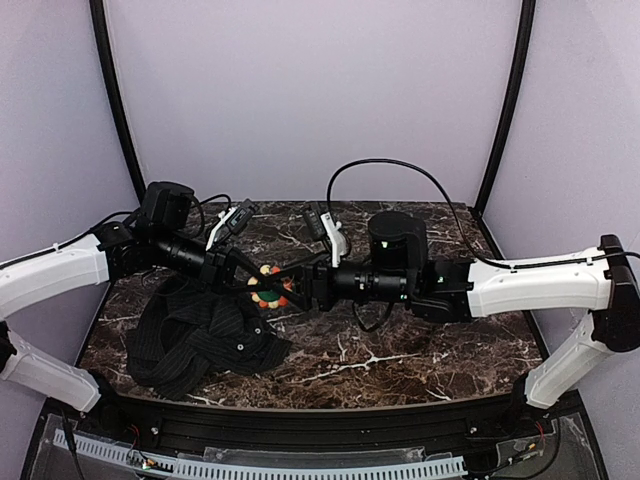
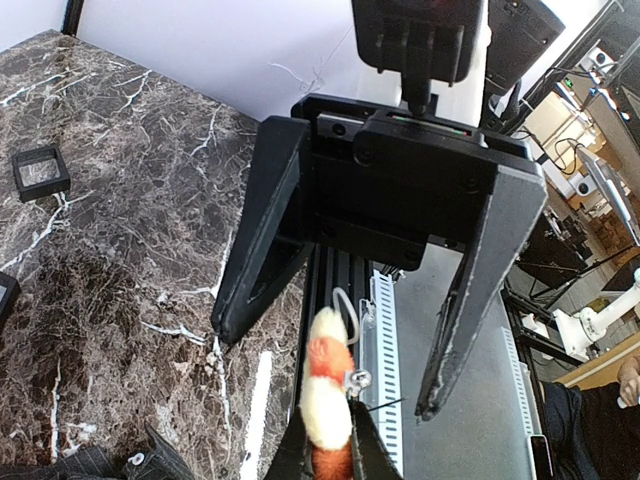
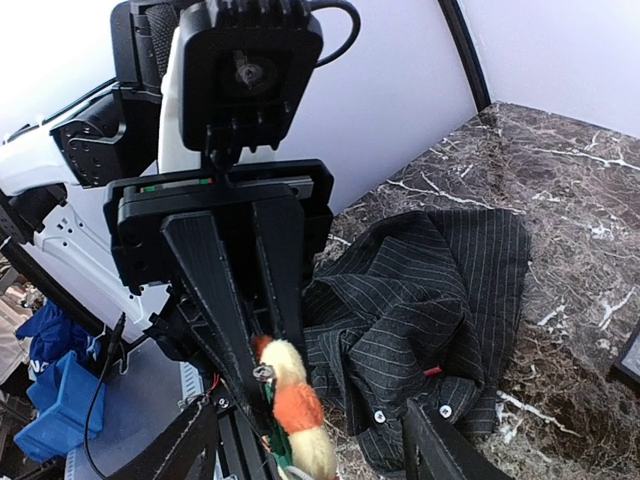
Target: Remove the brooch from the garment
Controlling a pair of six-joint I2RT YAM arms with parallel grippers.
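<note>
The brooch (image 1: 268, 298), a flower of soft orange and cream petals round a green centre, hangs in the air over the table's middle. My left gripper (image 1: 255, 285) is shut on it; in the right wrist view the brooch (image 3: 300, 410) sits at those fingers, with a metal clasp visible. My right gripper faces it from the other side, fingers apart around the brooch's edge as seen in the left wrist view. The dark pinstriped garment (image 1: 200, 350) lies crumpled on the left of the table.
The marble table (image 1: 420, 370) is clear at the front right. A small black square frame (image 2: 40, 190) lies on it. The table's front edge and rail (image 1: 320, 410) run below.
</note>
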